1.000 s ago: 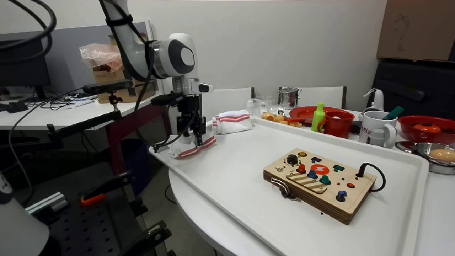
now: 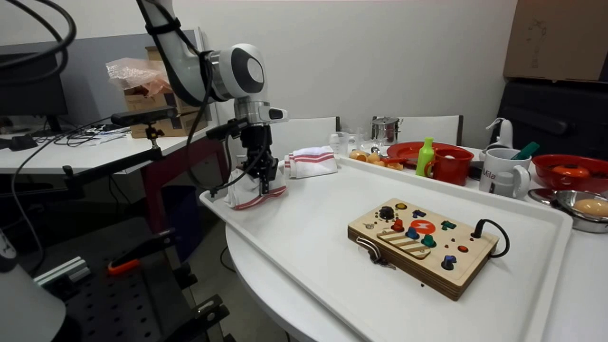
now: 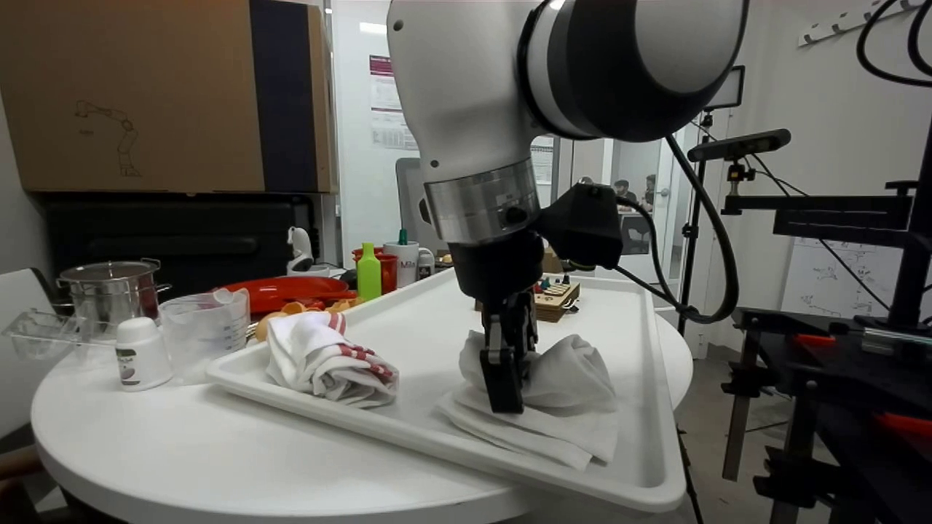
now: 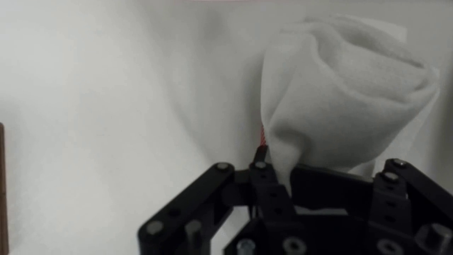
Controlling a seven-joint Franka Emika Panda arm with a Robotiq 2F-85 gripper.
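Observation:
A white towel with red stripes (image 2: 259, 196) lies bunched in the left end of the white tray (image 2: 319, 228). My gripper (image 2: 265, 187) points down into it, shut. In the wrist view, a fold of the towel (image 4: 335, 102) stands up and narrows to a thin pinch at the gripper. Exterior view 2 shows the towel (image 3: 572, 375) humped beside the fingers, its lower layers flat on the tray. A second striped towel (image 2: 312, 162), folded, rests at the tray's back left corner.
A wooden box with knobs and switches (image 2: 424, 242) sits toward the tray's right, a black cable at its end. Behind the tray stand a green bottle (image 2: 425, 156), a red mug (image 2: 450, 165) and a white mug (image 2: 501, 174). The middle of the tray is bare.
The gripper has shifted slightly, and the towel around it now stands higher and more gathered, where it lay flatter before. The wooden box sits slightly farther left.

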